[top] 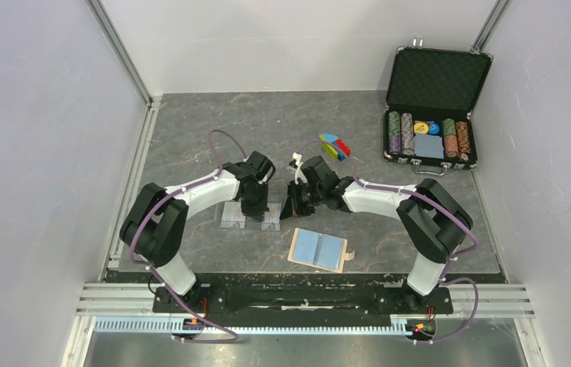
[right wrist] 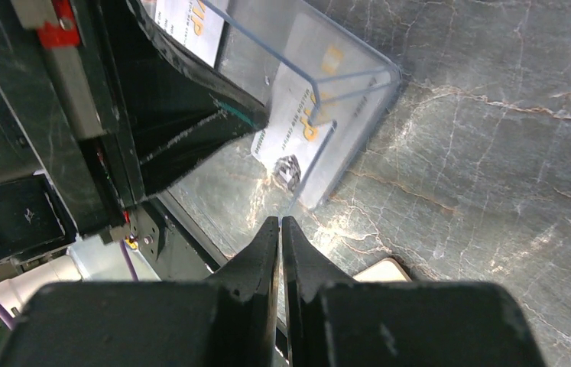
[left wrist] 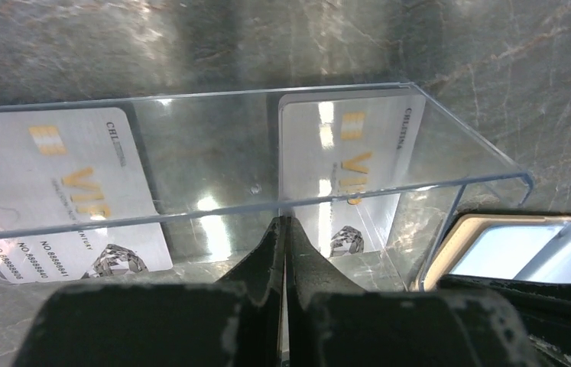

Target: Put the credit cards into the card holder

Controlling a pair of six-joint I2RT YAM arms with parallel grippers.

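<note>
A clear plastic tray (left wrist: 458,134) holds silver VIP cards, one stack (left wrist: 53,168) at its left and one (left wrist: 351,145) at its right, seen in both wrist views. My left gripper is shut over the tray's front edge beside the right cards, nothing visible between its fingers. My right gripper stands right of the tray, fingertips close together near its side, with nothing seen held. A tan card holder (top: 325,248) with two blue panels lies open at the front, below the right gripper.
An open chip case (top: 429,145) is at the back right. A coloured block set (top: 334,147) lies behind the right arm. The far-left back of the table is clear.
</note>
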